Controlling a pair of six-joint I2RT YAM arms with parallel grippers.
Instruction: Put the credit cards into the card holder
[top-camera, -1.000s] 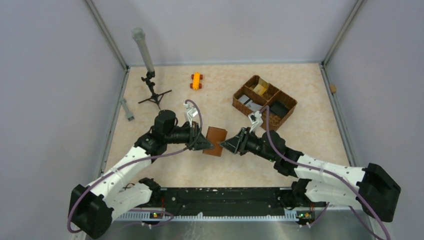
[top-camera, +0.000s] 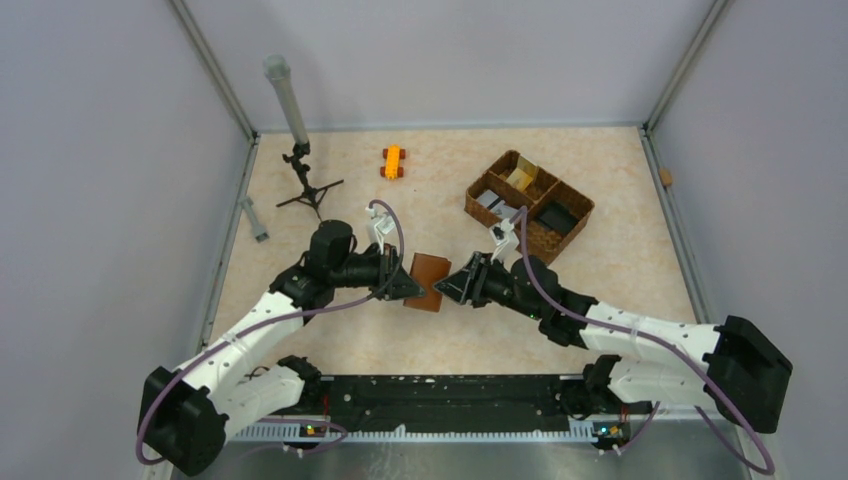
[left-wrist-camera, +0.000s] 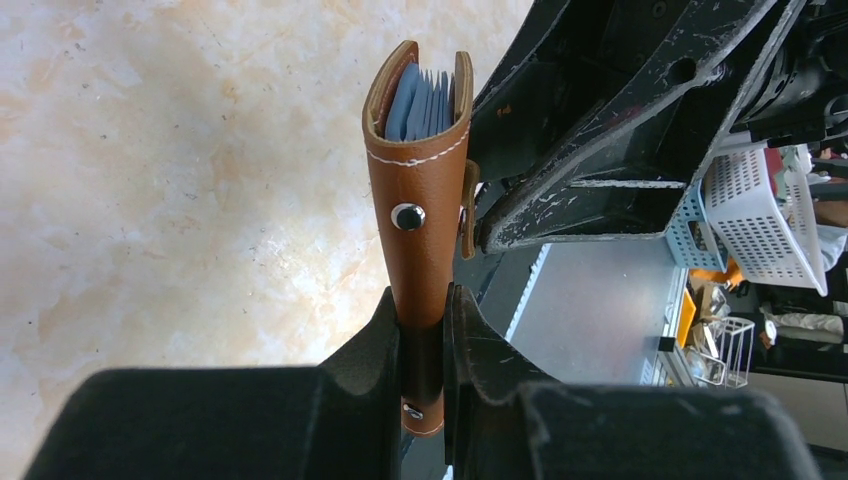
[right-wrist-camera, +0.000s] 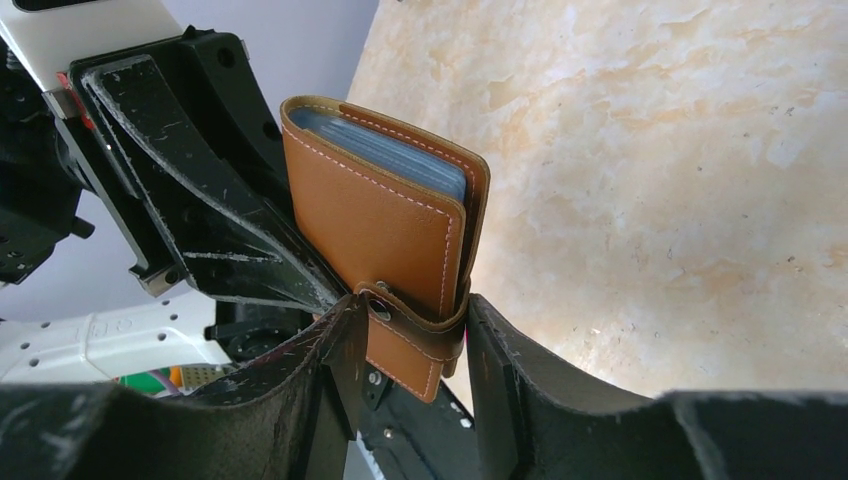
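Observation:
A brown leather card holder (top-camera: 428, 275) is held between my two grippers above the table's middle. My left gripper is shut on its body; in the left wrist view it stands upright with blue-grey card sleeves showing at the top opening. My right gripper is shut on the holder's strap with its snap, seen in the right wrist view over the front of the holder (right-wrist-camera: 365, 210). No separate card can be made out in either gripper.
A wicker organiser (top-camera: 481, 179) with compartments holding several items sits at the back right. A yellow toy car (top-camera: 393, 160) is at the back, and a black tripod with a grey pole (top-camera: 303, 175) at the back left. Table space around the holder is clear.
The right arm has shifted very slightly, its upper part moving toward the back of the table, while its gripper stays at the holder. The left arm has stayed in place.

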